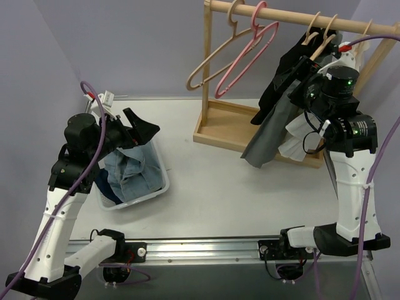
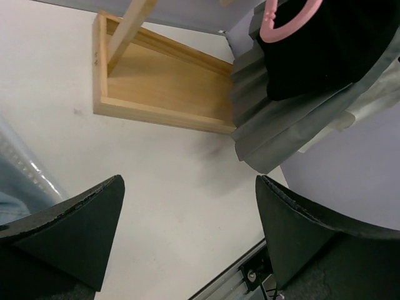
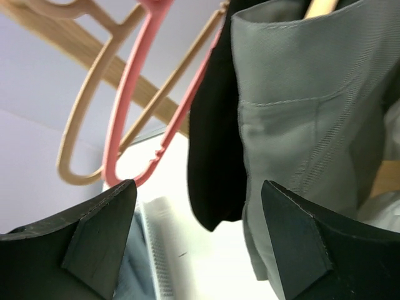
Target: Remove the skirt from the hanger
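Note:
A grey skirt (image 1: 270, 137) hangs from a wooden hanger on the rack beside a black garment (image 1: 287, 62). In the right wrist view its waist (image 3: 294, 119) faces my right gripper, whose fingers stand apart below it, with no cloth clearly held. My left gripper (image 1: 139, 128) is open above the right edge of the bin, its fingers empty, facing the rack in the left wrist view.
A white bin (image 1: 164, 178) of denim clothing stands on the left. Empty beige and pink hangers (image 1: 244, 62) hang on the rack's left part. The wooden base tray (image 1: 219, 137) is behind; the middle of the table is clear.

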